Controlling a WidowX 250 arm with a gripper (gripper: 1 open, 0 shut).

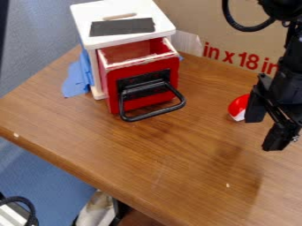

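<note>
My black gripper [276, 139] hangs at the right edge of the camera view, above the wooden table; whether its fingers are open or shut is unclear. Just left of it lies a red and white round object [245, 108], partly hidden by the arm. A red and white box [134, 75] with a black handle [156, 112] stands at the back left of the table, its top compartment pulled partly open. A dark grey slab [123, 26] and a thin light stick lie on its white top.
A blue cloth [74, 79] lies beside the box. A cardboard box [218, 22] stands behind. The table's middle and front [141, 159] are clear; its left edge borders the floor.
</note>
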